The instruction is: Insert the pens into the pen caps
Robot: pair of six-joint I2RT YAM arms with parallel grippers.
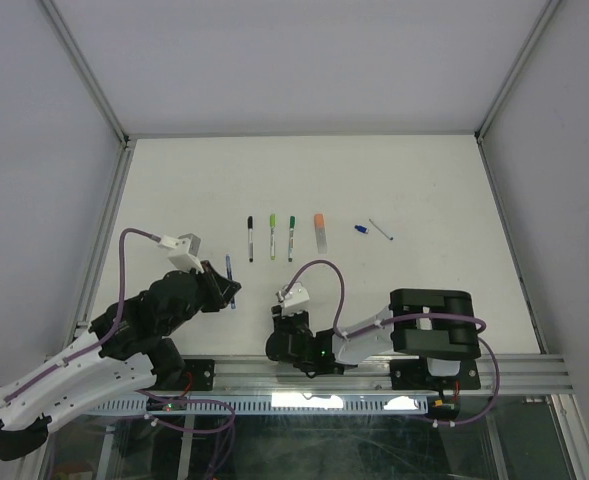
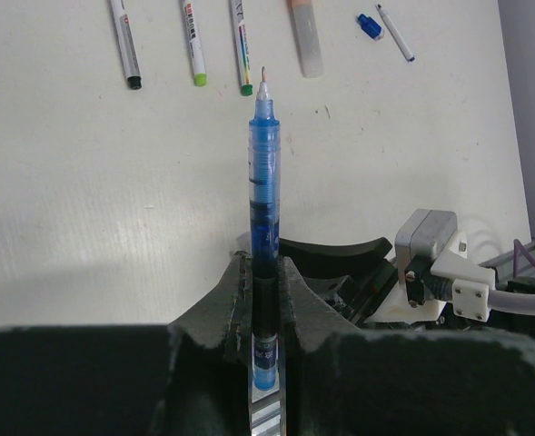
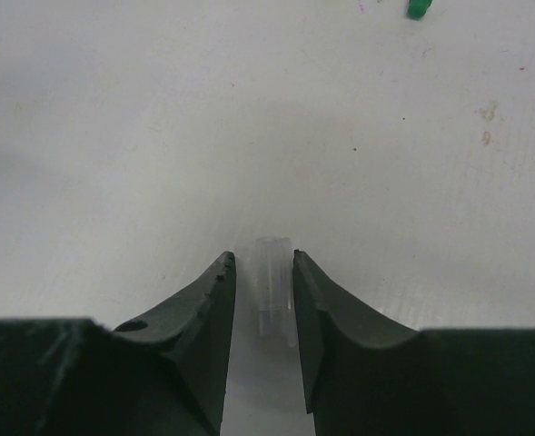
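My left gripper is shut on a blue pen, held above the table with its tip bare. My right gripper is open low over the table, with a small clear cap lying between its fingers. In the top view the right gripper sits at the table's front middle. A black marker, a light green pen, a green pen and an orange-capped pen lie in a row. A blue cap lies beside a white pen at right.
The back of the table is clear. Walls enclose the workspace on the sides and back; metal rails run along the front edge, under both arms.
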